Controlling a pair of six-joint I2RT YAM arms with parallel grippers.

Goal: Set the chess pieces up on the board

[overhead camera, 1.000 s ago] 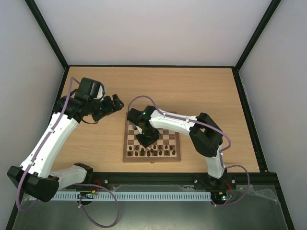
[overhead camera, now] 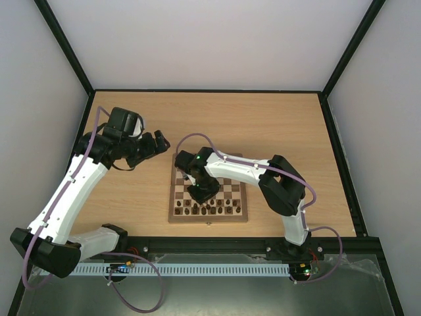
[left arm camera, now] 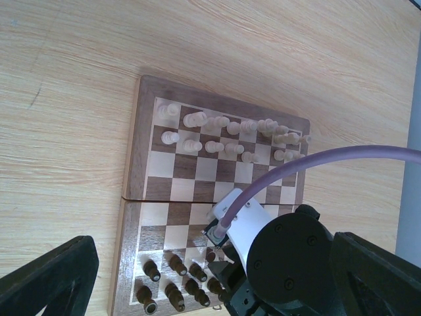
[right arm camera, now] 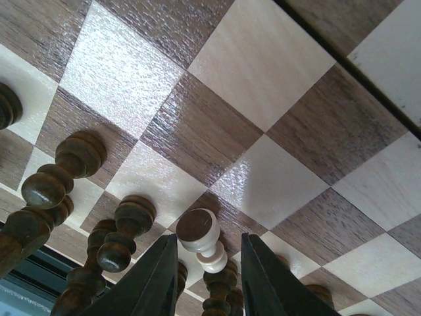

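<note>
In the right wrist view, a pale chess piece point(right arm camera: 198, 230) lies tipped over, dark underside facing the camera, among the dark pieces point(right arm camera: 135, 224). My right gripper is over it with fingers open, the piece between its fingers; whether either finger touches it I cannot tell. Light pieces point(left arm camera: 214, 146) stand in rows on the far half of the board point(left arm camera: 145, 158). Along its near side are rows of dark pieces point(left arm camera: 176, 297), partly hidden by the right arm. Away to the board's left, my left gripper point(overhead camera: 158, 141) hangs open and empty.
My right arm point(overhead camera: 237, 169) reaches across the board from the right, its purple cable point(left arm camera: 316, 158) arching above. Bare tabletop point(overhead camera: 276, 125) lies behind the board and on both sides. A seam divides the board's two halves.
The right gripper has shifted very slightly toward the board's near edge. My left arm and the visible pieces stay where they were.
</note>
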